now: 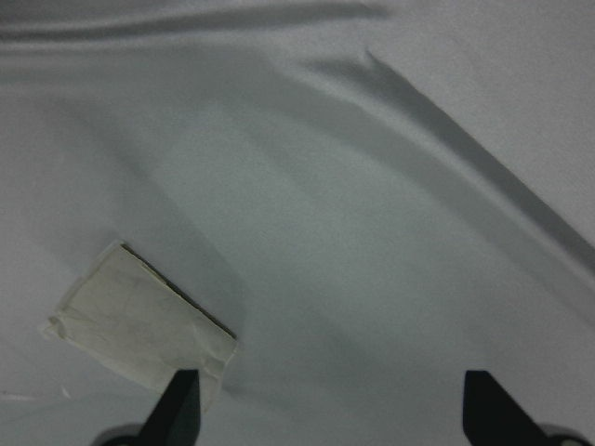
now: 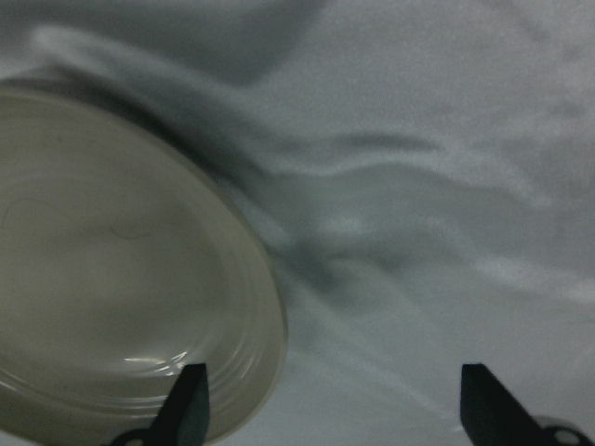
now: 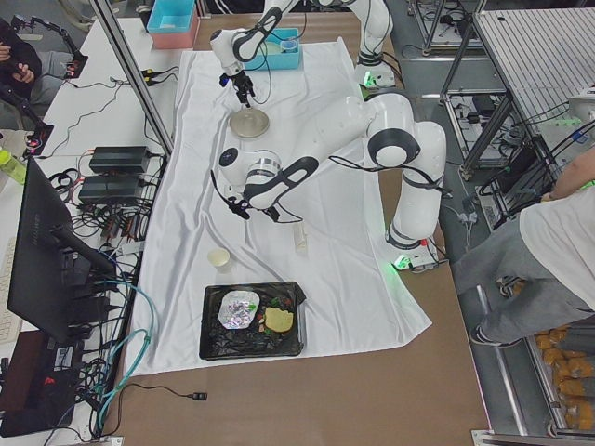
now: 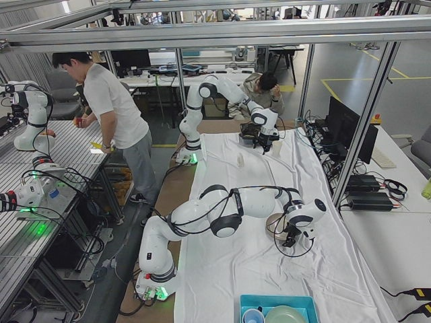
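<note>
My left gripper is open over the white cloth, with a small pale paper packet (image 1: 149,316) below and to its left. In the left camera view, that packet (image 3: 300,237) lies right of a cream cup (image 3: 219,258). My right gripper is open beside a shallow beige bowl (image 2: 121,251), its left finger over the rim and nothing visible held.
A black tray (image 3: 251,344) with foil and food stands at one end of the cloth. A blue bin (image 4: 277,301) with dishes stands at the other. A monitor and cables line one side; a person (image 4: 118,114) stands on the other.
</note>
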